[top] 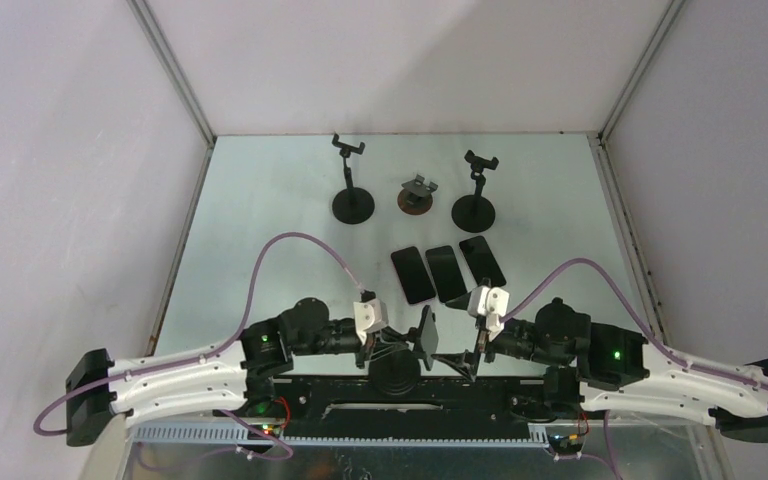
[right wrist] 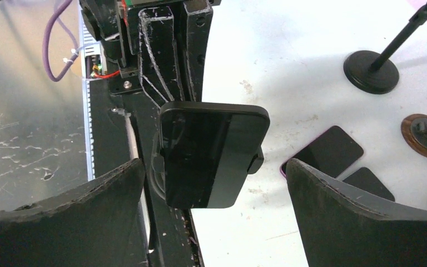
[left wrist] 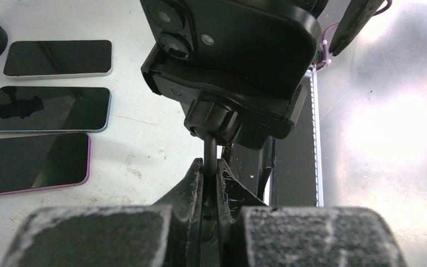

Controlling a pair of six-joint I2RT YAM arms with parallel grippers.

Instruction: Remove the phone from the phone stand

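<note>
The black phone [right wrist: 214, 156] faces my right wrist view, standing in the clamp of its stand. In the left wrist view its back with camera lenses [left wrist: 167, 16] tilts above the clamp. My left gripper is shut on the stand's thin pole, below the clamp. The stand's round base [top: 395, 372] shows in the top view, at the table's front edge. My right gripper [top: 453, 333] is open, facing the phone screen, with a gap between its fingers and the phone's sides; in the right wrist view the phone appears between the fingertips.
Several phones lie flat mid-table. Two empty tall stands [top: 352, 205] [top: 473, 212] and a small brown-based stand [top: 415, 200] are at the back. The table's left side is clear.
</note>
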